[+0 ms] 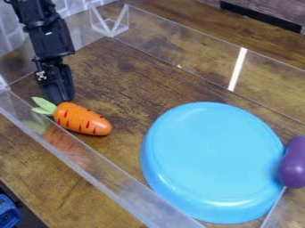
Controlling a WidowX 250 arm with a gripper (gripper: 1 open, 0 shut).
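The black robot gripper [55, 82] is at the left, inside the clear-walled box, low over the wooden floor just behind an orange toy carrot [81, 119] with pale green leaves. Its dark fingers are small and blurred against the wood, so whether they are open or shut is unclear.
A large light-blue disc [209, 160] fills the right front, with a purple object [294, 162] at its right edge. A blue object [6, 213] sits outside the box at bottom left. Bare wood lies between gripper and back wall.
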